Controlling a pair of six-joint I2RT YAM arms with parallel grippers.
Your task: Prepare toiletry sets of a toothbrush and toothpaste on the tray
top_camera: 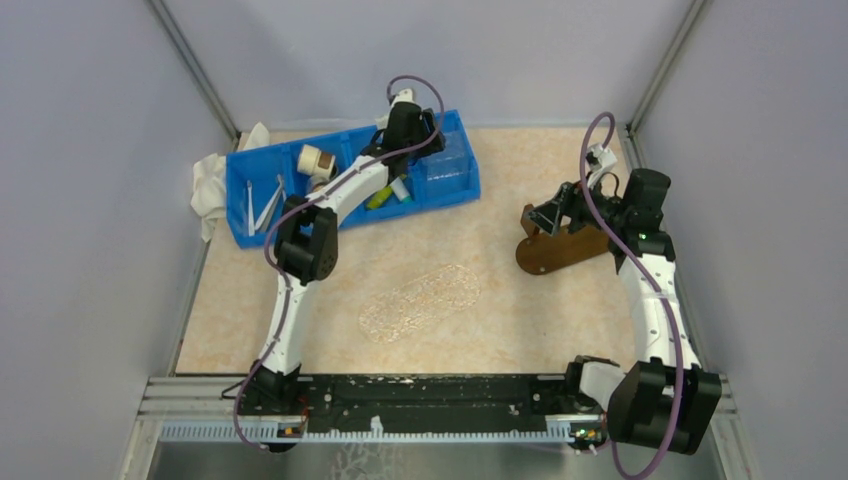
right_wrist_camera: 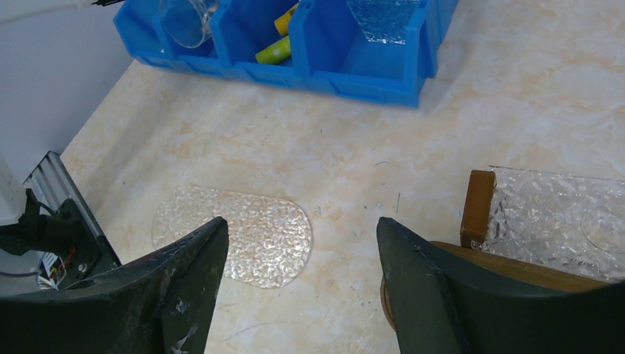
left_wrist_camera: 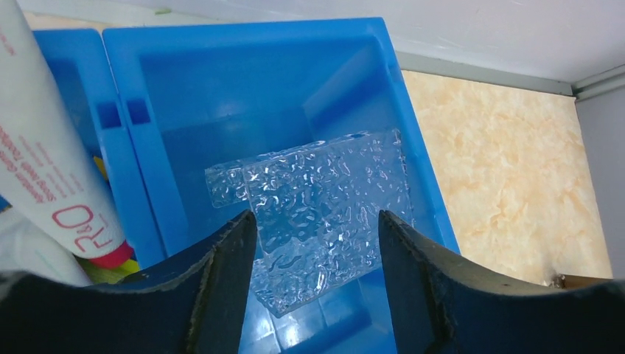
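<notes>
A blue compartment tray (top_camera: 250,160) holds white utensils, likely toothbrushes (top_camera: 265,205), at its left. In the left wrist view, a white tube with a red cap (left_wrist_camera: 51,147) lies in the compartment beside clear textured plastic pieces (left_wrist_camera: 324,206). My left gripper is over that right-end compartment, fingers apart, nothing visible between them. My right gripper stands open and empty above the table's right side, over a brown wooden board (top_camera: 545,255).
A clear textured mat (top_camera: 420,300) lies on the bare middle of the table. White cloths (top_camera: 208,190) lie left of the tray. A wooden block (right_wrist_camera: 477,206) and clear plastic sheet (right_wrist_camera: 560,214) sit by the board.
</notes>
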